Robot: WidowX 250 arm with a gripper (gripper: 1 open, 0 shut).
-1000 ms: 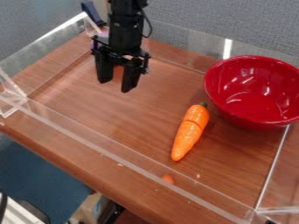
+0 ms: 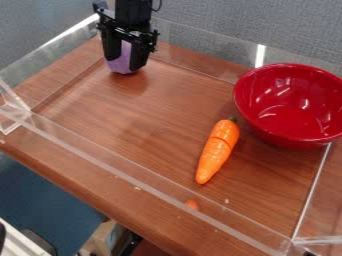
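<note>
My black gripper [image 2: 126,47] is at the top left of the camera view, over a purple object [image 2: 127,62] near the back left of the wooden tray floor [image 2: 120,120]. The fingers come down around the purple object; whether they grip it is hard to tell. An orange carrot [image 2: 217,150] lies right of centre, and a red bowl [image 2: 287,105] stands at the right.
Clear plastic walls border the wooden surface. The middle and front left of the floor are clear. A small orange bit [image 2: 191,205] shows near the front wall.
My gripper has moved left and back, from open floor to over the purple object. The carrot and bowl have not moved.
</note>
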